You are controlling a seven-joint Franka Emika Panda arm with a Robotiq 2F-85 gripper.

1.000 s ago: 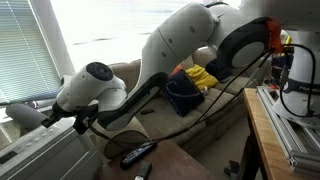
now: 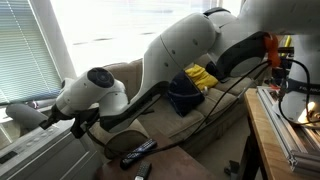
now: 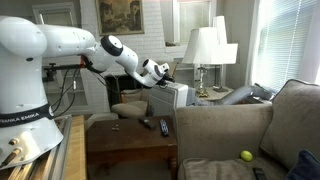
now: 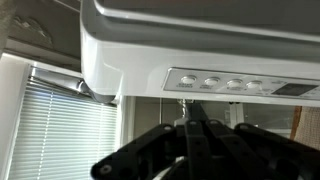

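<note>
A white appliance (image 4: 200,60) fills the top of the wrist view, its grey strip (image 4: 240,82) carrying several round buttons and a dark display. Just below that strip is my gripper, its black fingers close together and shut, with nothing seen between them. Whether the fingertips touch the panel, I cannot tell. In exterior view 1 the arm reaches far left, and the gripper (image 2: 79,129) points down beside the white appliance (image 2: 45,153). From the other side, the gripper (image 3: 165,72) is small, over the appliance's top (image 3: 172,92).
Dark remotes (image 2: 138,153) lie on the brown table (image 2: 177,164). Behind the arm stands a beige sofa (image 2: 165,122) with a dark blue bag (image 2: 185,96) and yellow cloth (image 2: 200,76). White lamps (image 3: 200,45) rise beyond the appliance. Window blinds (image 4: 65,135) hang at the left.
My arm's wrist end has lowered slightly beside the appliance over the last second. The remotes, bag and appliance look unmoved.
</note>
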